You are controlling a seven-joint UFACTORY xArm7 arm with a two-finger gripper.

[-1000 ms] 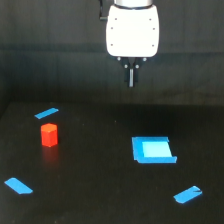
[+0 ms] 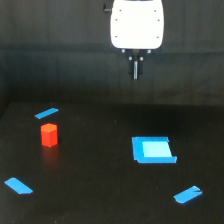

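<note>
My gripper (image 2: 136,70) hangs high at the top centre of the camera view, below the white arm body (image 2: 137,25) and well clear of the table. Its fingers are small and dark, too faint to show whether they stand apart or together. A red block (image 2: 49,135) stands upright on the black table, far to the left of the gripper and lower in the view. Right of centre on the table, a pale square (image 2: 156,149) is framed by blue tape (image 2: 138,150).
Blue tape strips lie on the table at the back left (image 2: 46,113), front left (image 2: 18,186) and front right (image 2: 187,194). Between the red block and the taped square the black table (image 2: 95,160) is bare. A dark curtain (image 2: 50,70) hangs behind.
The arm and gripper have risen a little and shifted slightly right. The red block and the taped square have stayed in place.
</note>
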